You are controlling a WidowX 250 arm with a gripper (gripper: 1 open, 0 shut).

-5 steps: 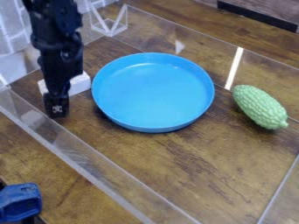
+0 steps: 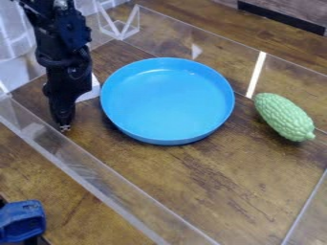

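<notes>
The black robot arm reaches down at the left, its gripper (image 2: 61,117) low by the table just left of the blue plate (image 2: 167,94). A white object (image 2: 87,93) lies behind the gripper, mostly hidden by it. I cannot tell whether the fingers are open, shut or holding anything. A green bitter-melon-like object (image 2: 284,117) lies at the right.
Clear plastic walls run along the left and around the wooden table (image 2: 192,191). A blue item (image 2: 18,220) sits at the lower left outside the wall. The front middle is clear.
Over the last second the gripper has moved down toward the table, covering more of the white object. The plate and green object have not moved.
</notes>
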